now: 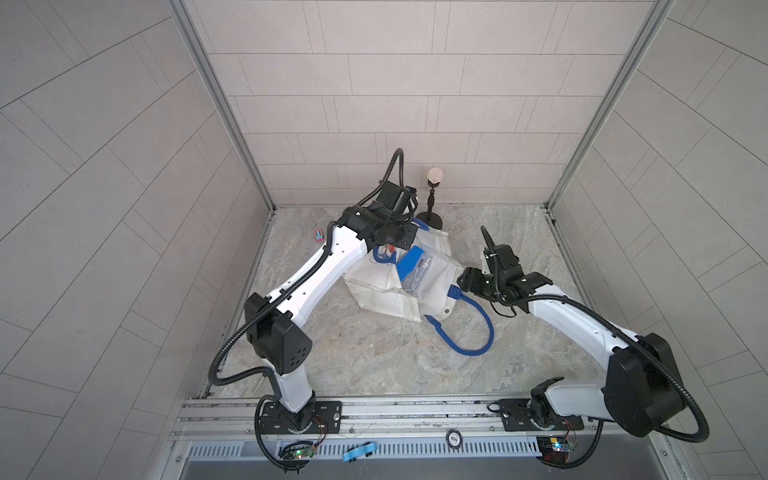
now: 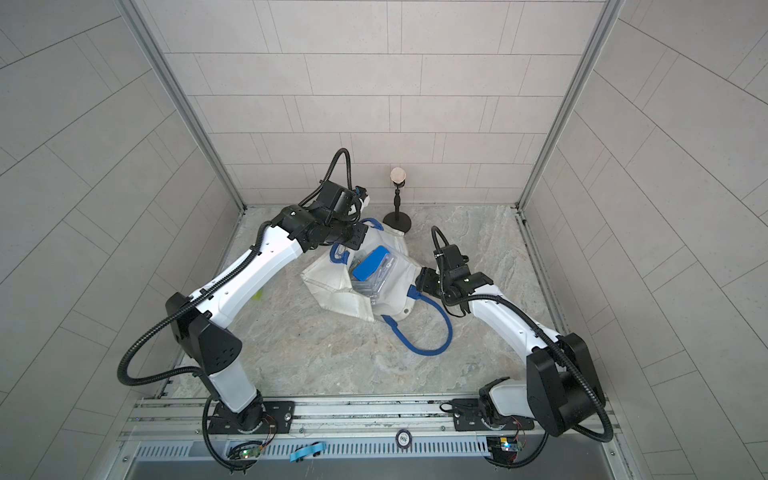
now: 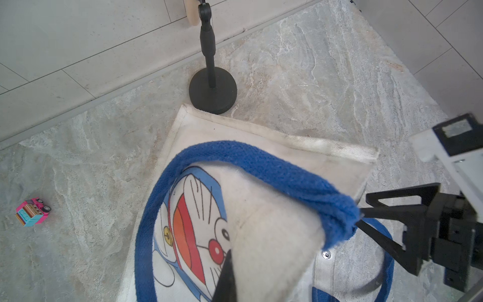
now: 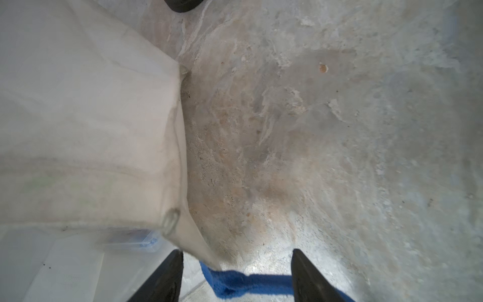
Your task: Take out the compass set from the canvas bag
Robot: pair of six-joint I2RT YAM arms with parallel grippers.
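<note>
The white canvas bag (image 1: 372, 292) with blue handles lies open on the table. Inside, a clear case with a blue part (image 1: 409, 261), apparently the compass set, lies in the opening. My left gripper (image 1: 404, 236) is over the bag's back part; in the left wrist view its fingertips are low among the fabric beside the printed cartoon face (image 3: 188, 221), shut, with what is between them hidden. My right gripper stands open at the bag's right side, just beside the white fabric edge and above the blue handle (image 4: 261, 284).
A black stand (image 3: 212, 90) stands behind the bag at the back. A small pink toy (image 3: 33, 211) lies to the left. The table (image 1: 552, 336) is otherwise clear around the bag's front and sides.
</note>
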